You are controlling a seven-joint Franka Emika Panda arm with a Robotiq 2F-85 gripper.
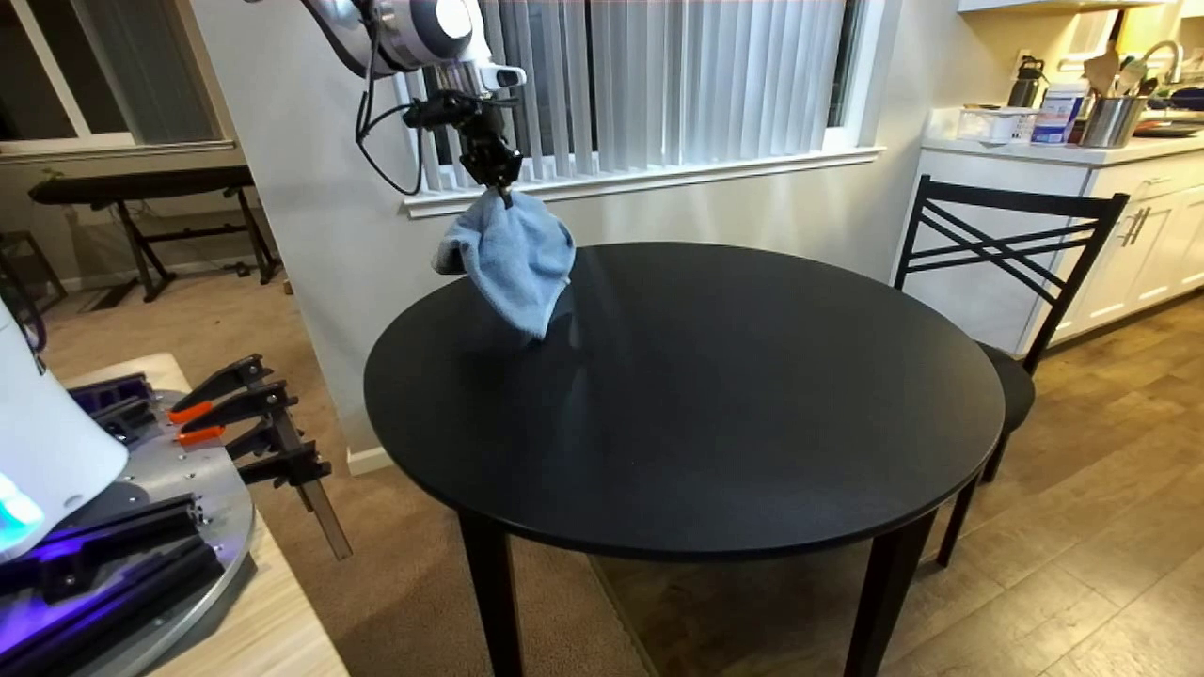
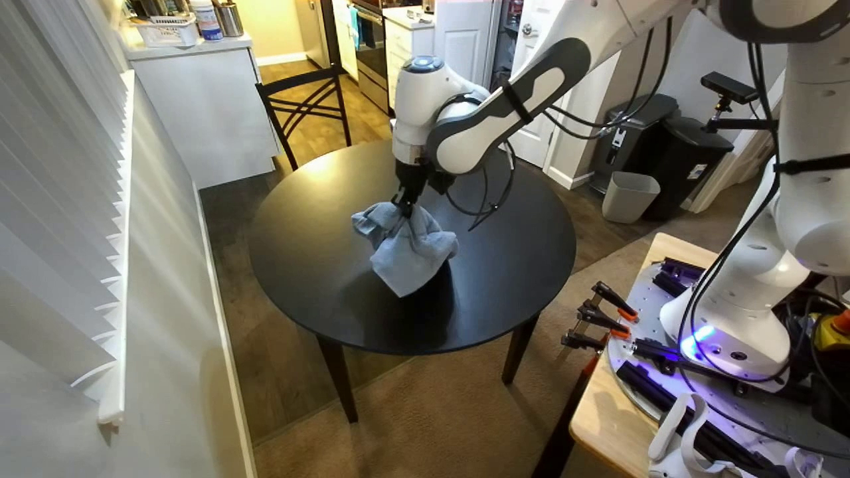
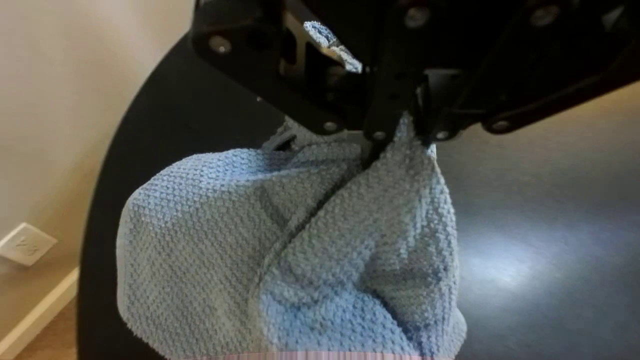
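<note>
A blue textured cloth [image 1: 514, 258] hangs bunched from my gripper [image 1: 502, 194] over the left back part of the round black table. In the wrist view, the gripper is shut on a pinched fold of the cloth [image 3: 336, 258], whose loose parts drape below and to the left. From the second exterior view, the cloth [image 2: 410, 251] hangs bunched under the gripper [image 2: 404, 208]. Whether its lowest corner touches the tabletop I cannot tell.
The rest of the tabletop is bare. A black chair [image 1: 1016, 254] stands at the table's right, by the kitchen counter. The wall and window sill [image 1: 655, 181] lie close behind the table. Clamps [image 1: 254, 417] stick out from the robot's stand.
</note>
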